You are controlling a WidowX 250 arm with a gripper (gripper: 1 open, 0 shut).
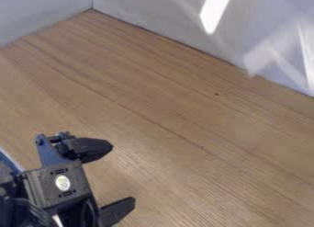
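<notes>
My gripper (106, 180) is at the lower left of the camera view, a black body with two dark fingers standing wide apart, open, with nothing between them. Below it is a bare wooden surface (185, 130). No object rests on that surface apart from a tiny dark speck near the back right.
Pale grey walls (147, 15) bound the surface at the back and left. Bright streaks of light lie on the back wall at the upper right. The middle and right of the surface are clear.
</notes>
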